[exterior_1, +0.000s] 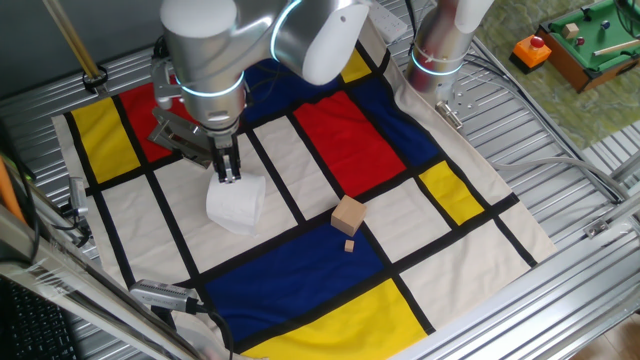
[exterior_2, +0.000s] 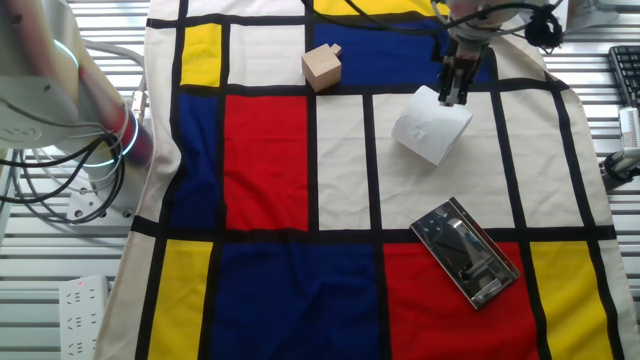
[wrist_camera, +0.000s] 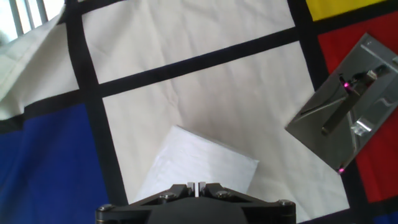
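Note:
A white paper roll (exterior_1: 238, 208) lies on a white patch of the patterned cloth. My gripper (exterior_1: 229, 178) points down at the roll's upper edge, its fingers overlapping it in this view. From the other side, the gripper (exterior_2: 453, 97) likewise appears right at the edge of the roll (exterior_2: 430, 125). In the wrist view the fingertips of the gripper are almost together in front of the white roll (wrist_camera: 199, 160). Whether a thin layer of paper sits between them is too small to tell. A shiny metal holder (exterior_2: 465, 252) lies on the cloth beside the roll, apart from it.
A wooden cube (exterior_1: 349, 214) and a tiny wooden block (exterior_1: 349, 245) sit near the blue patch. My own arm's base (exterior_1: 441, 62) stands at the cloth's back edge. The red patch (exterior_2: 265, 160) and much of the cloth are bare.

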